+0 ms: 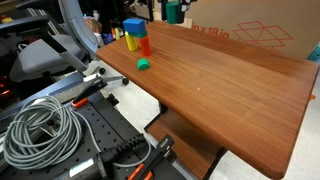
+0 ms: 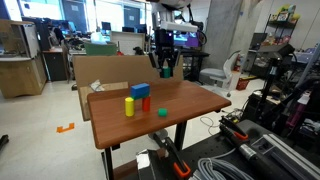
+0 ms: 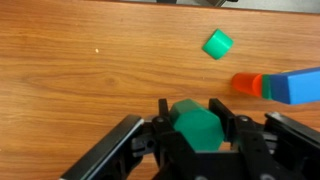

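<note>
My gripper is shut on a green rounded piece [image 3: 198, 128], which fills the space between its black fingers. In exterior view 1 this green piece [image 1: 173, 13] hangs above the far part of the table. A blue block [image 1: 134, 26] rests raised near the table's left end, with a red cylinder [image 1: 145, 46] and a yellow cylinder [image 1: 131, 43] by it. Nearer the edge lies a small green block [image 1: 143, 64] on its own. From the wrist, the red cylinder [image 3: 247, 84] and blue block [image 3: 297, 87] show to the right.
The brown wooden table [image 1: 220, 85] is bare across its middle and right side. A coil of grey cable [image 1: 45, 135] lies below, off the table. In exterior view 2 a chair [image 2: 215, 76] stands behind the table.
</note>
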